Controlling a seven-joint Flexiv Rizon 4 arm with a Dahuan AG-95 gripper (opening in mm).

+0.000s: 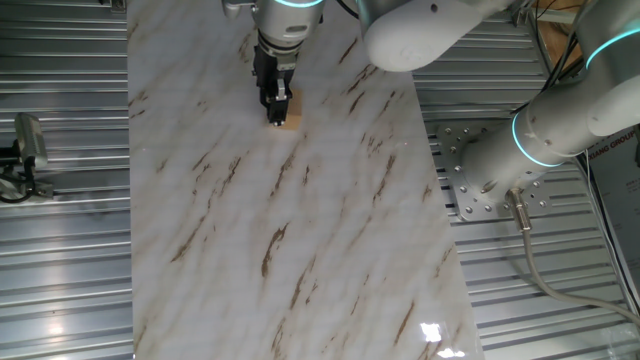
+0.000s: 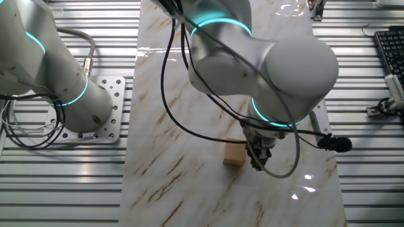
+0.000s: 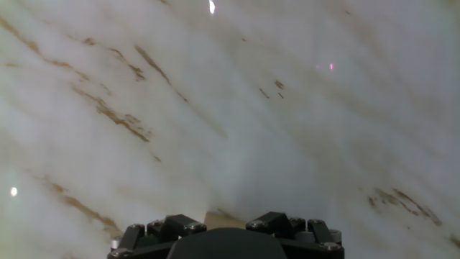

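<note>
A small tan block (image 1: 292,110) lies on the marble-patterned table (image 1: 330,230), toward the top in exterior view 1. My black gripper (image 1: 277,121) points down at it, covering its left part there. In exterior view 2 the block (image 2: 235,153) shows clear of the gripper (image 2: 259,159), just to its left. Along the bottom of the wrist view, the gripper appears open, its two dark sides apart. A strip of the block (image 3: 214,219) shows through that gap, partly covered by the gripper's body. The fingertips' undersides are hidden.
Around the block the table is bare. Ribbed metal panels (image 1: 60,260) flank the table. Loose black cables (image 2: 165,101) hang from the arm near the block. A keyboard (image 2: 391,53) lies off the table's right side in exterior view 2.
</note>
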